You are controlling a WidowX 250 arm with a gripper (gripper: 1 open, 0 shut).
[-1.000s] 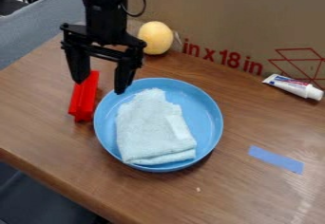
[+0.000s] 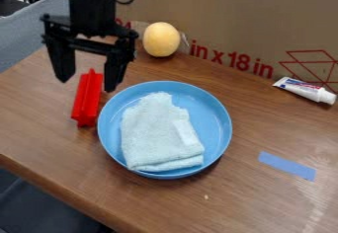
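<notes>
My black gripper [image 2: 87, 73] hangs open at the upper left of the camera view, its fingers on either side above the red object. The red elongated object [image 2: 87, 102] lies on the wooden table left of the blue plate [image 2: 209, 117]; I cannot tell whether anything touches it. A folded pale cloth [image 2: 158, 136] lies on the plate. A yellow egg-shaped object [image 2: 161, 38] sits behind, near the cardboard.
A toothpaste tube [image 2: 305, 90] lies at the right before a cardboard box [image 2: 238, 15]. A strip of blue tape [image 2: 287, 166] is on the table [image 2: 264, 202]. The right front of the table is clear.
The gripper has moved somewhat left, away from the plate. The objects on the table look unmoved.
</notes>
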